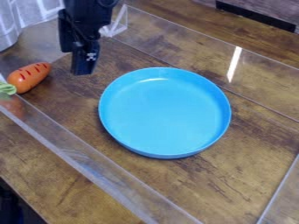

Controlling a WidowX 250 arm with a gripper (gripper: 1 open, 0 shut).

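My black gripper (82,57) hangs open at the upper left, above bare wood, with nothing seen between its fingers. An orange toy carrot (31,75) with a pale green top lies on the wood at the left, below and left of the gripper, apart from it. A large, empty blue plate (163,111) sits in the middle, right of and nearer than the gripper.
The wooden surface (239,175) is clear around the plate and at the right. Clear transparent edging crosses the lower left, and a pale crumpled object stands at the top left corner.
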